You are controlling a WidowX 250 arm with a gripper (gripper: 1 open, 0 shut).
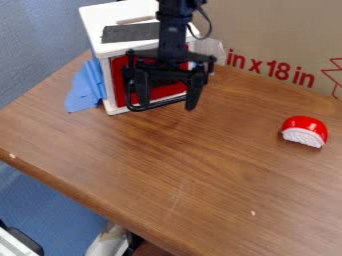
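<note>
A white toy oven (111, 22) with a red front (163, 92) stands at the back left of the wooden table. My black gripper (164, 86) hangs directly in front of that red front, its fingers pointing down and spread apart. It hides much of the front and part of a black handle there; I cannot tell whether it touches the oven.
A red and white object (305, 131) lies at the right of the table (174, 180). A blue cloth (84, 88) is beside the oven's left side. A cardboard panel (281, 45) stands behind. The front and middle of the table are clear.
</note>
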